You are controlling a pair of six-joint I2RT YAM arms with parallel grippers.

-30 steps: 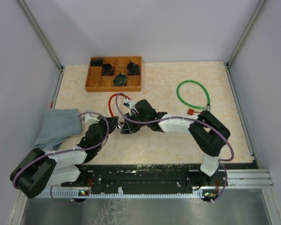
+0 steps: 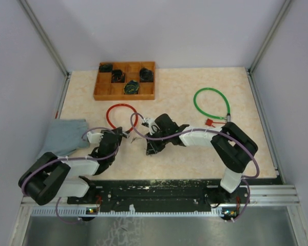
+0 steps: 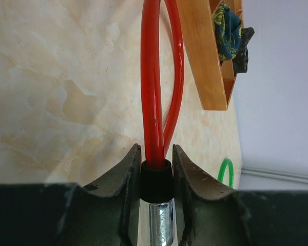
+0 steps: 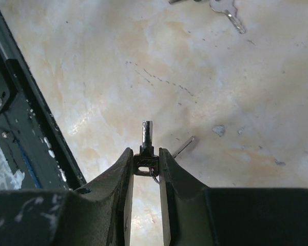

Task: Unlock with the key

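Observation:
In the top view my left gripper (image 2: 120, 132) is at the red cable lock (image 2: 119, 104); in the left wrist view its fingers are around the black collar (image 3: 156, 179) of the red lock, with a metal end (image 3: 161, 222) below. I cannot tell how tightly they close. My right gripper (image 2: 150, 148), right of and apart from the lock, is shut on a small dark key (image 4: 146, 164), its metal tip upward in the right wrist view. Another silver key (image 4: 226, 10) lies at the top of that view.
A wooden compartment box (image 2: 124, 95) stands at the back. A green cable lock (image 2: 205, 89) with a red tag (image 2: 209, 122) lies at the right, a grey cloth (image 2: 64, 136) at the left. A black edge (image 4: 36, 107) borders the table.
My right gripper has moved right and toward the front, away from the red lock. My left gripper and the lock have shifted slightly left.

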